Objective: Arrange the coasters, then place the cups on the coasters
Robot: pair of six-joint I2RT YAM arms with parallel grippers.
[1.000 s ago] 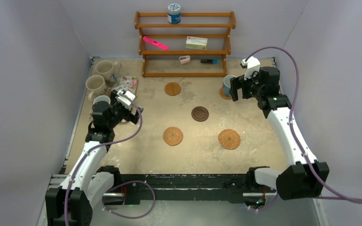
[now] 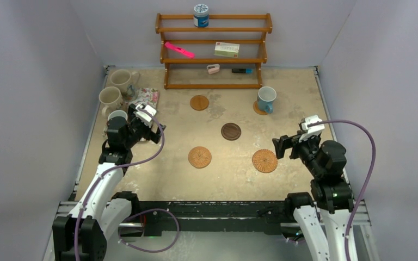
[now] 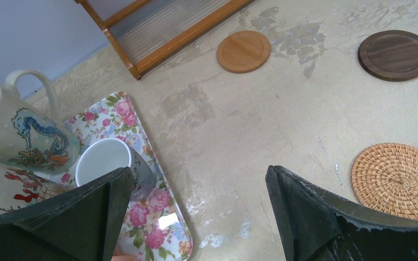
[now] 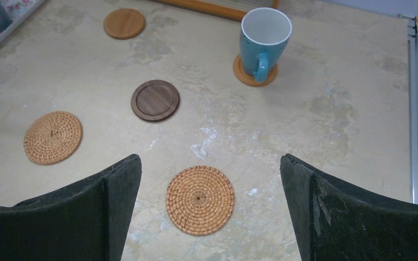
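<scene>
A blue cup (image 2: pixel 266 98) stands upright on a round wooden coaster (image 2: pixel 257 109) at the back right; in the right wrist view the cup (image 4: pixel 262 46) has its handle facing me, and the coaster (image 4: pixel 272 76) shows around its base. My right gripper (image 2: pixel 284 149) is open and empty, well in front of the cup. Over at the left, my left gripper (image 2: pixel 158 134) also stands open with nothing between its fingers. Below it to the side, a small white cup (image 3: pixel 106 161) stands upright on a floral tray (image 3: pixel 166 217), partly hidden by a finger.
Two large mugs (image 2: pixel 122 81) crowd the back left. Other coasters lie flat: a light wooden one (image 2: pixel 199 103), a dark one (image 2: pixel 231 131) and woven ones (image 2: pixel 200 157) (image 2: pixel 264 161). A wooden rack (image 2: pixel 212 86) spans the back. Bare table lies between the coasters.
My left arm has kept its place.
</scene>
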